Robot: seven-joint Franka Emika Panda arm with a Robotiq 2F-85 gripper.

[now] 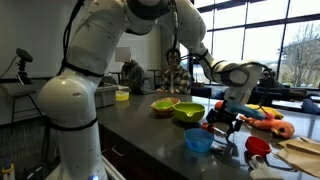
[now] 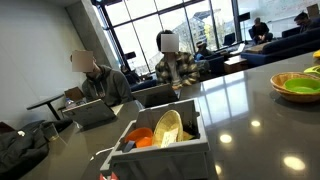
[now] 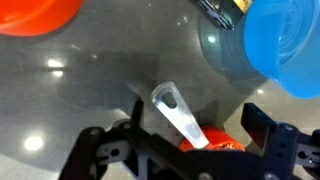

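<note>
My gripper is open over the dark table, its two black fingers far apart at the lower left and lower right of the wrist view. Between them, below, lies a whitish handle-like piece point(image 3: 184, 117) with a dark oval near one end. Its other end meets a red round object point(image 3: 215, 138), partly hidden at the bottom edge. Exterior view 1 has the gripper point(image 1: 232, 128) low over the table, right of a blue bowl point(image 1: 198, 140) and left of a red cup point(image 1: 258, 146). Contact with the handle-like piece cannot be made out.
A translucent blue bowl point(image 3: 296, 50) and a red cup point(image 3: 35, 12) flank the gripper. Green bowls point(image 1: 187, 112) stand farther back, and a folded paper bag point(image 1: 300, 157) lies at the right. A grey bin point(image 2: 165, 158) holds several items. Two people sit behind the table.
</note>
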